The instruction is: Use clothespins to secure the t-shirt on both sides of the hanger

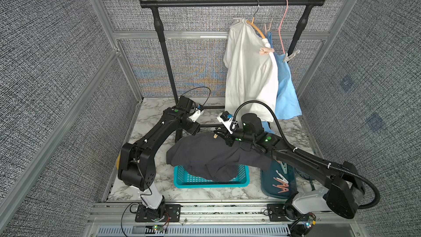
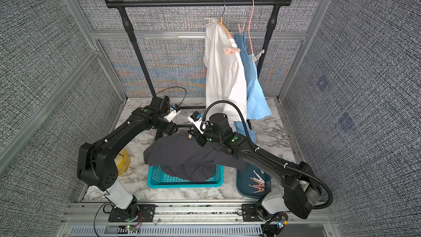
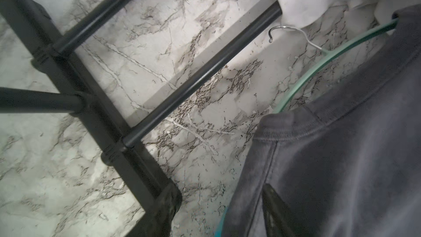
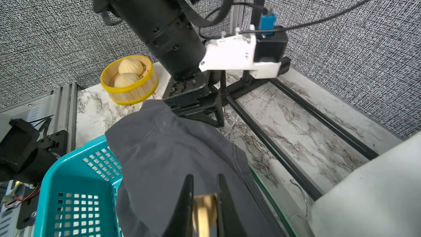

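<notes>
The dark grey t-shirt [image 1: 206, 158] lies over the teal basket [image 1: 184, 180], a green hanger [image 3: 324, 61] in its collar. My left gripper [image 1: 193, 127] hangs above its upper left part; its fingers reach toward the collar's side in the left wrist view, apparently apart, with nothing seen held. My right gripper is shut on a light wooden clothespin [image 4: 202, 219], held over the shirt near my left gripper.
A tray [image 1: 274, 191] of clothespins lies at front right. The rack [image 1: 166, 61] stands behind, with white [image 1: 245, 70] and blue [image 1: 285, 87] garments hanging. A steamer with buns [image 4: 129, 79] sits at the left.
</notes>
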